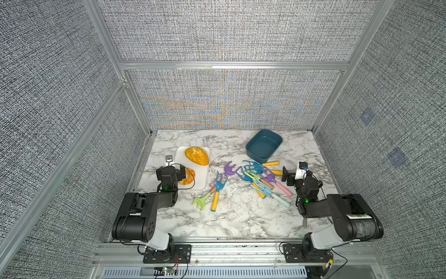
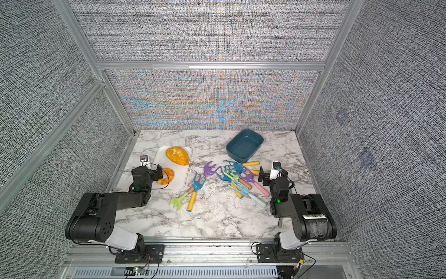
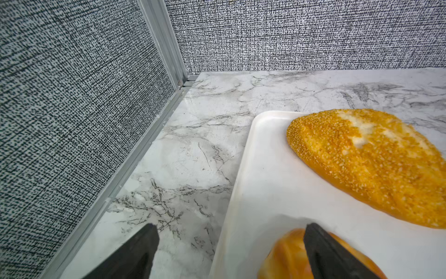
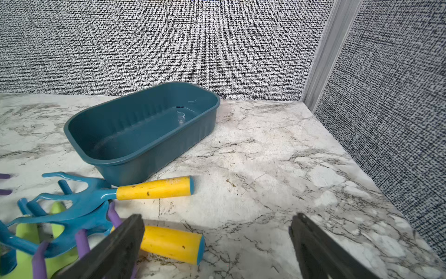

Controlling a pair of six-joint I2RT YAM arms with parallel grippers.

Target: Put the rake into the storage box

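Several toy rakes lie heaped in the middle right of the table, among them a blue rake with a yellow handle [image 4: 155,188] and a light-blue one [image 1: 267,187]. Apart from that heap, a purple rake head [image 1: 229,168], a blue rake with a yellow handle [image 1: 215,200] and a green rake [image 1: 201,201] lie further left. Behind the heap stands the storage box [image 4: 148,158], dark teal and empty. My right gripper is open just right of the heap, nothing between its fingers. My left gripper is open over the left edge of the white tray, holding nothing.
On the white tray [image 1: 199,181] rest a large sesame bread [image 1: 197,156] and a smaller bread [image 3: 288,260], the latter close to my left gripper's right finger. The table is bare right of the box and along the front middle.
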